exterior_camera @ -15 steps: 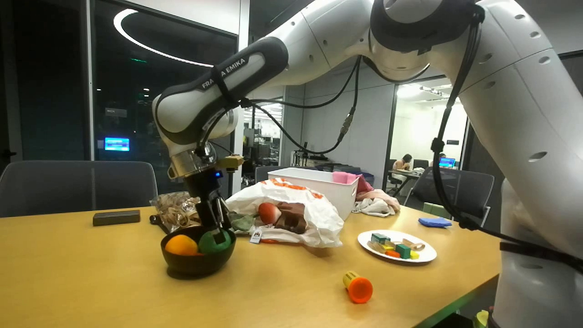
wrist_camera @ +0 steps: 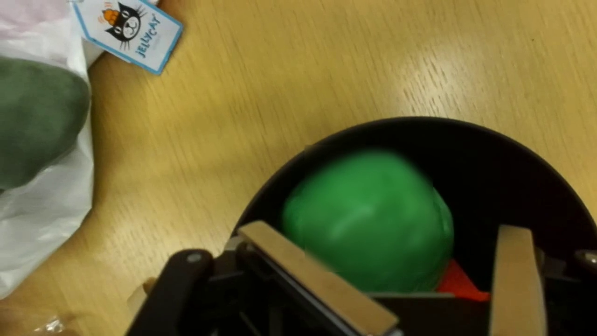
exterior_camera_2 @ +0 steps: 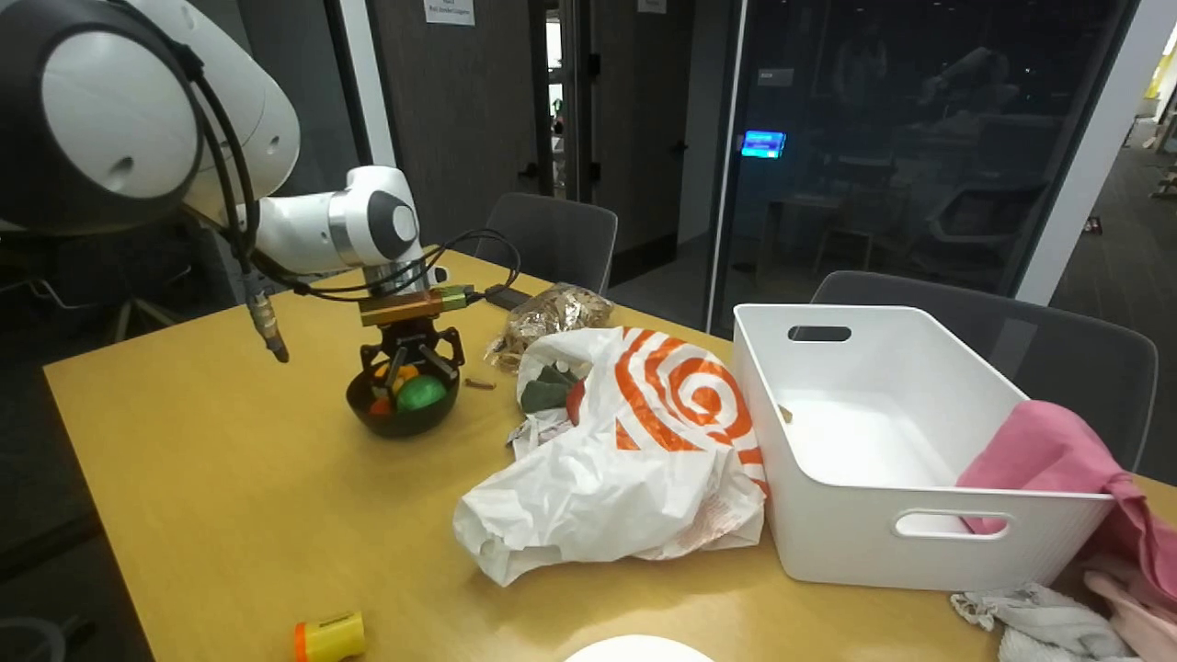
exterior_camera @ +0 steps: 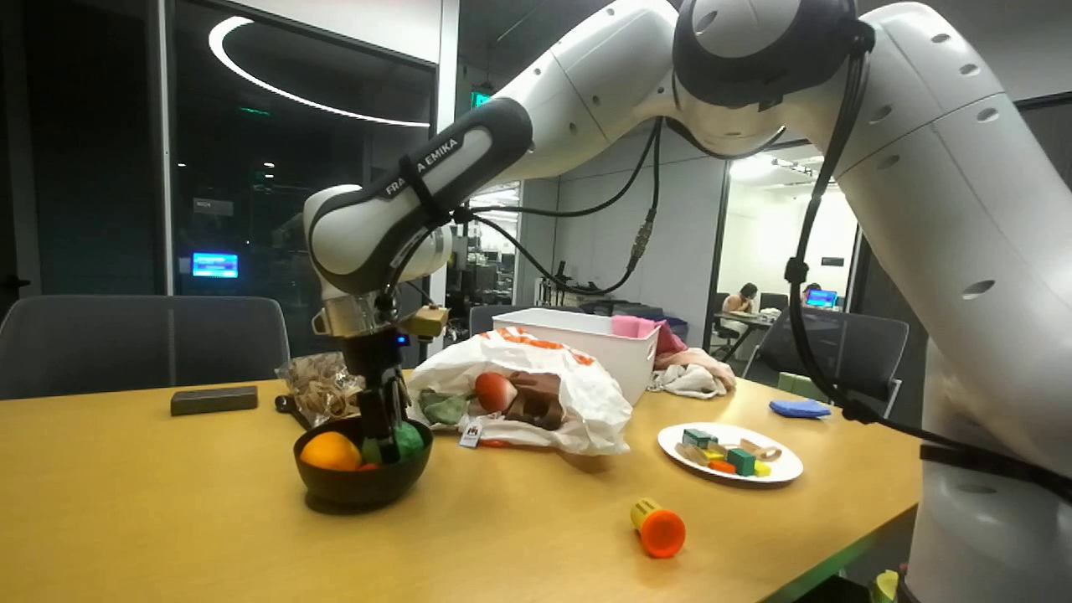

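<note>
A black bowl (exterior_camera: 362, 487) stands on the table, holding an orange ball-like fruit (exterior_camera: 331, 451) and a round green object (wrist_camera: 366, 221). Something red (wrist_camera: 461, 283) shows beside the green object in the wrist view. My gripper points down into the bowl, its fingers wide apart. In the wrist view the green object lies just beyond the fingers, partly behind the left one, and nothing is seen clasped between them. From the second exterior view, the gripper (exterior_camera_2: 388, 381) sits over the bowl's far side, next to the green object.
A white plastic bag (exterior_camera_2: 618, 463) with plush toys lies close beside the bowl, and a white bin (exterior_camera_2: 938, 530) stands past it. A plate (exterior_camera: 675, 449) of small blocks and a yellow-orange bottle (exterior_camera: 658, 529) are farther right. The table's left part has a dark oblong block on it, toward the back.
The arm's wrist has turned more upright, and the fingers have shifted left and lower into the bowl. Green now shows on both sides of the fingers; the bowl has hardly moved.
</note>
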